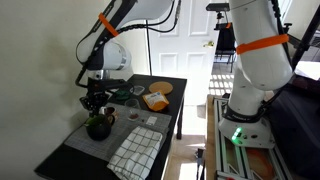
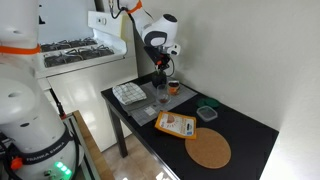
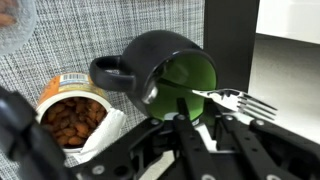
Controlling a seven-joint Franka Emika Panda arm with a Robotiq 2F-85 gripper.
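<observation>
A black mug [image 3: 160, 55] with a green inside lies below my gripper in the wrist view, its handle pointing left. A metal fork [image 3: 222, 97] rests in it, tines sticking out to the right past the rim. My gripper is open above the mug, its dark fingers spread apart along the bottom of the view. In exterior view 1 the gripper [image 1: 96, 106] hangs just over the mug [image 1: 98, 130]. Whether a finger touches the mug or the fork I cannot tell.
An open can of almonds [image 3: 72, 118] stands close beside the mug, near the left finger. A clear container [image 3: 15, 25] is at the upper left. A checked cloth [image 1: 134, 152] and an orange board [image 1: 155, 101] lie elsewhere on the dark table.
</observation>
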